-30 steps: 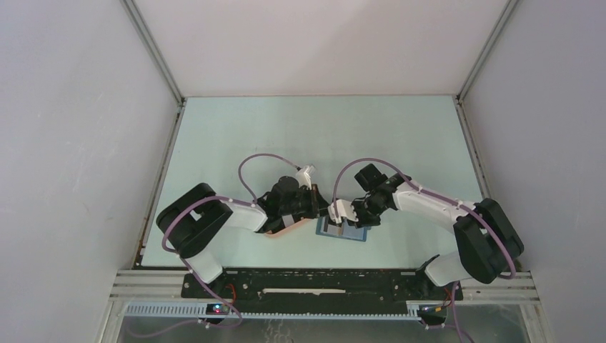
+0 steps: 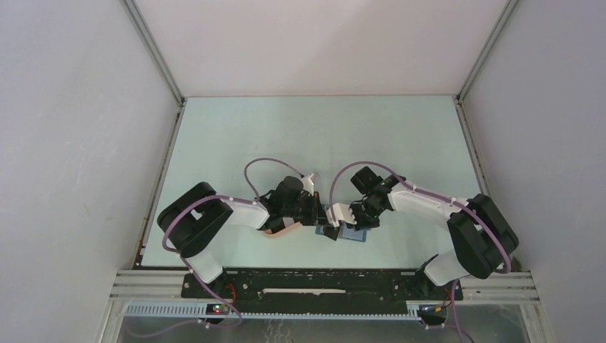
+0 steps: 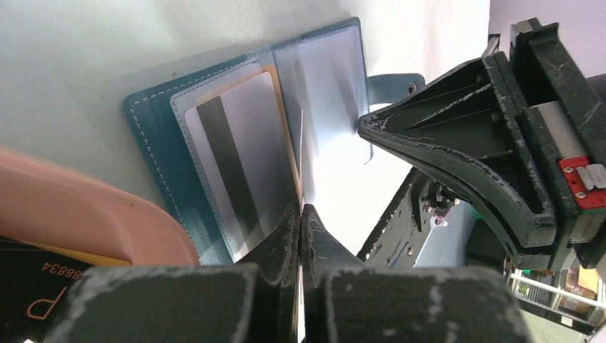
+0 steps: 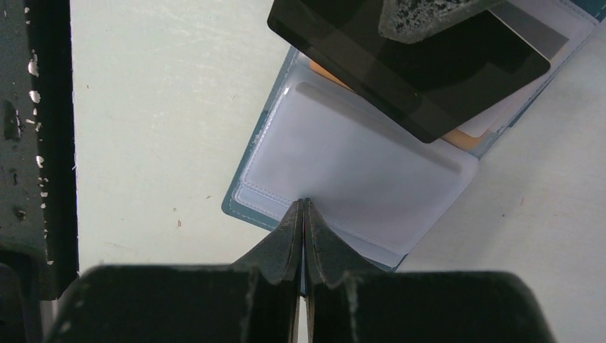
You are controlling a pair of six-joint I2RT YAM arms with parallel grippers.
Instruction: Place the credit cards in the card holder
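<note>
The blue card holder (image 3: 143, 121) lies open on the table, with clear pockets. One pocket contains a white card with a dark stripe (image 3: 229, 161). My left gripper is shut on a black card, seen edge-on in the left wrist view, upright above the holder near the seam between pockets. Its lower edge's contact with the pocket is unclear. My right gripper is shut at the outer edge of the empty clear pocket (image 4: 357, 150), apparently pinching its film; the pinched bit is mostly hidden.
A pinkish tray (image 3: 93, 193) stands close to the holder's left side, with another black card (image 3: 43, 293) inside. Both arms crowd the area over the holder. The far part of the table (image 2: 321, 128) is clear.
My left gripper has moved slightly toward the holder and the front, bringing the black card over it. The right gripper has shifted only a little.
</note>
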